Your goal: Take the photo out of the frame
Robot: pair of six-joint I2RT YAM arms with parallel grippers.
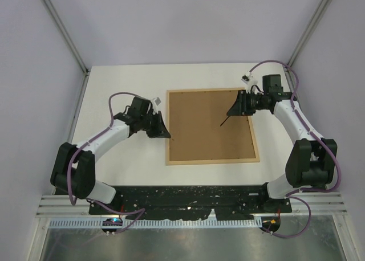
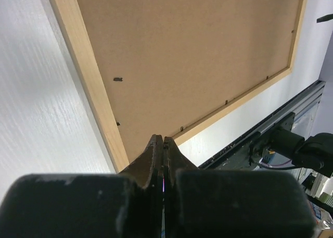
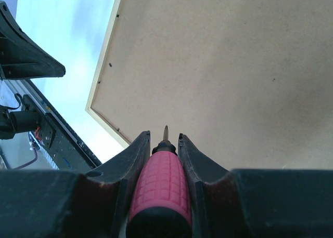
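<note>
Face down on the white table lies the wooden photo frame (image 1: 211,163), its brown backing board (image 1: 208,127) facing up. Small dark tabs (image 2: 118,79) sit along the board's edges; one near the left side points inward across the board. My left gripper (image 1: 169,136) is shut with nothing between its fingers, at the frame's left edge. Over the right part of the board, my right gripper (image 1: 232,114) is shut on a screwdriver with a red and black handle (image 3: 162,183). Its thin shaft (image 1: 224,122) slants down to the left. The photo itself is hidden.
White table (image 1: 125,164) lies bare to the left of the frame and behind it. A dark rail (image 1: 188,198) runs along the table's front edge, and grey walls stand on both sides.
</note>
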